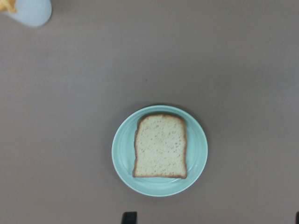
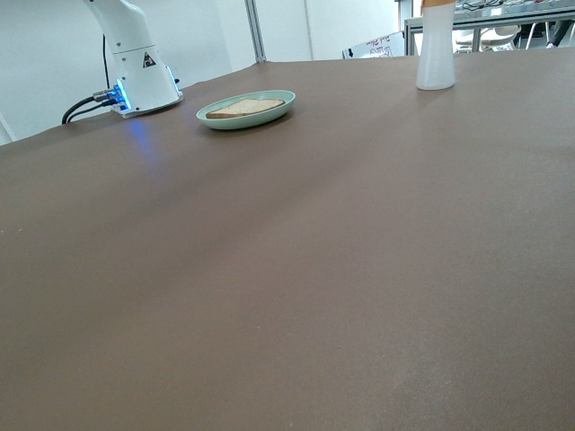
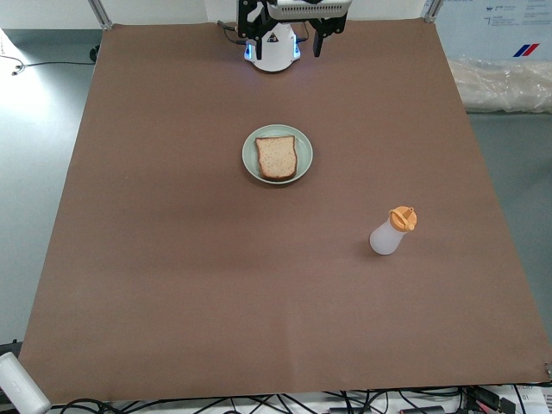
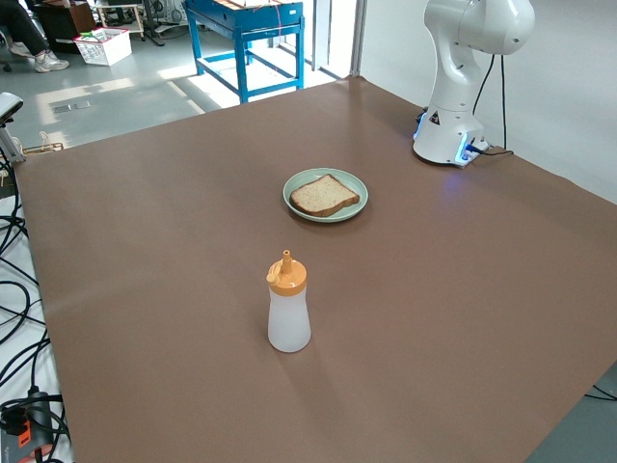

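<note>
A slice of bread (image 3: pixel 276 158) lies on a pale green plate (image 3: pixel 250 158) near the table's middle, also seen centred low in the wrist view. A squeeze bottle (image 3: pixel 388 237) with an orange cap stands apart from the plate, to its front right in the left camera view. My gripper (image 3: pixel 287 43) is raised at the back above the robot base, open, with nothing between its fingers; only its fingertips show at the bottom of the wrist view.
The brown table (image 3: pixel 172 259) is otherwise clear. The white robot base (image 4: pixel 448 135) stands at the back edge with cables. More cables and equipment lie beyond the front edge.
</note>
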